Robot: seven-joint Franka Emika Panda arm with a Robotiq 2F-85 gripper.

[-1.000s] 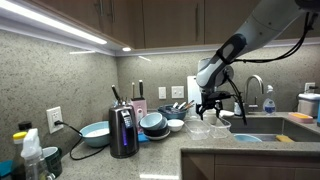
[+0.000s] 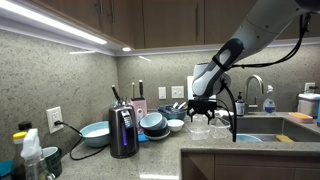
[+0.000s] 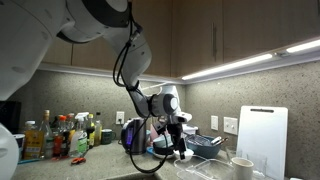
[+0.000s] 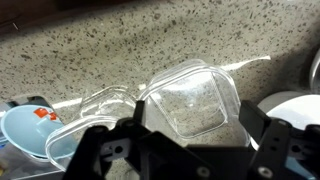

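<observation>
My gripper is open, its two dark fingers spread apart at the lower part of the wrist view. Below and between them sits a clear square-rimmed container point(image 4: 187, 94), with no visible grip on it. A second clear container point(image 4: 110, 103) lies beside it, partly behind the left finger. From the side, the gripper point(image 2: 202, 109) hangs just above these clear containers point(image 2: 197, 131) on the counter. Whether the fingers touch a rim cannot be made out.
A white bowl point(image 4: 290, 108) stands close by the right finger. Stacked bowls point(image 2: 154, 122) and a black appliance point(image 2: 124, 132) are farther left on the counter. The sink point(image 2: 270, 125) opens to the right. Speckled counter point(image 4: 150, 35) in front of the containers is bare.
The arm has come down a little and slightly left, bringing the gripper closer to the clear containers. The objects on the counter appear unmoved.
</observation>
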